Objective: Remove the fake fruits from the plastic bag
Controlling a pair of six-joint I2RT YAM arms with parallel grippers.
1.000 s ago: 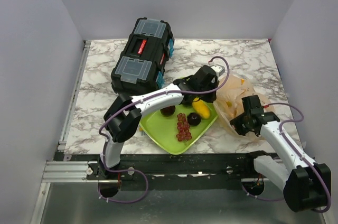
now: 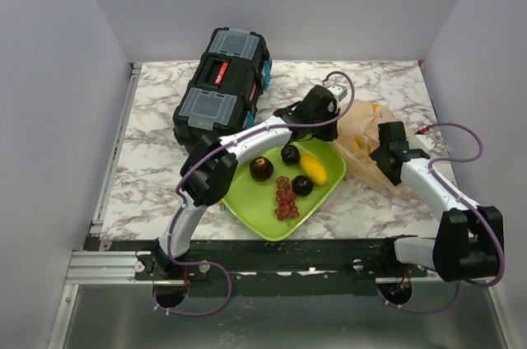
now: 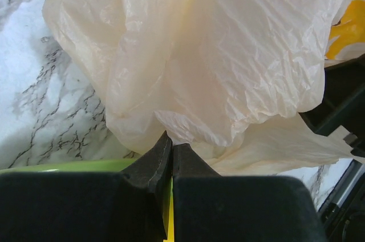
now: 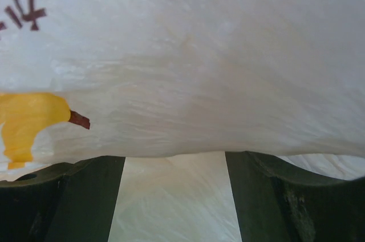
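Observation:
The crumpled translucent bag (image 2: 356,125), with yellow fruit prints, lies at the right of the table. My left gripper (image 2: 335,135) is shut at the bag's left edge, beside the tray. In the left wrist view its fingertips (image 3: 166,146) touch the film; whether any is pinched between them cannot be told. My right gripper stands open at the bag, with film spread across and beyond its fingers. No fruit shows between them. Grapes (image 2: 286,199), a yellow fruit (image 2: 313,169) and several dark round fruits (image 2: 261,169) sit in the green tray. The bag's contents are mostly hidden.
The green tray (image 2: 272,222) stands left of the bag, partly under my left arm. A black toolbox (image 2: 221,84) stands at the back left. Bare marble table (image 2: 144,151) shows on the far left and behind the bag.
My right gripper moved up from the front of the bag, with the bag's film shifting around it. The left gripper shifted only a little. The tray's fruits stayed put.

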